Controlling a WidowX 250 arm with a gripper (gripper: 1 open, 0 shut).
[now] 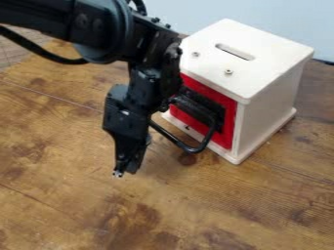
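My black gripper (125,164) points down just above the wooden floor, left of a white wooden box (261,88). It is shut, with nothing visible between its fingers. The box has a slot on top and a red front panel (225,135) facing the gripper. The arm and its cable cover part of that panel.
Bare wooden surface (78,205) is clear in front and to the left. A light wall stands behind the box at the upper right.
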